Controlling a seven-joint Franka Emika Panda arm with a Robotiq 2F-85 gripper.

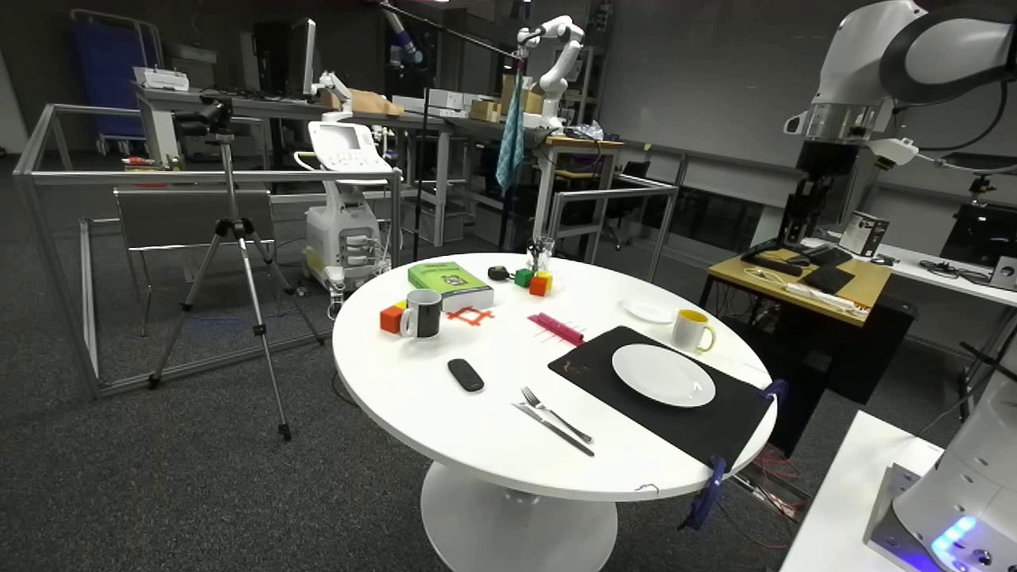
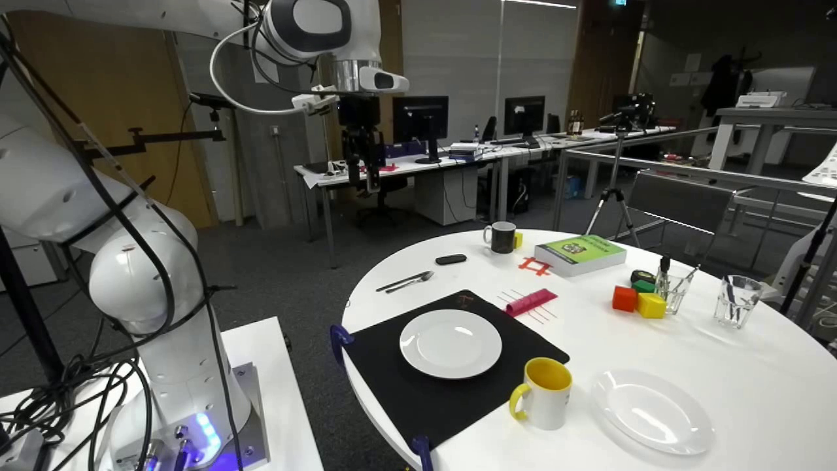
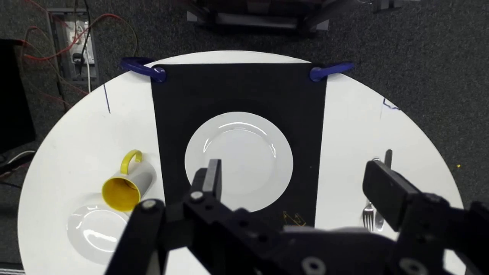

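My gripper is open and empty, its two dark fingers (image 3: 389, 192) wide apart. It hangs high above the near side of the round white table, touching nothing. Below it a white plate (image 3: 240, 156) lies on a black mat (image 3: 238, 87). Left of the mat in the wrist view stands a white mug (image 3: 142, 176) with a yellow inside and handle, beside a second, glassy-looking plate (image 3: 98, 233). A fork (image 3: 368, 217) and a knife (image 3: 388, 158) lie right of the mat, partly covered by a finger there.
Blue clamps (image 2: 339, 344) hold the mat at the table edge. Farther back are a dark mug (image 2: 502, 238), a green book (image 2: 580, 251), coloured blocks (image 2: 624, 298), glasses (image 2: 735, 302), a pink piece (image 2: 531, 301) and a black oblong object (image 2: 450, 259). Bare table lies between them.
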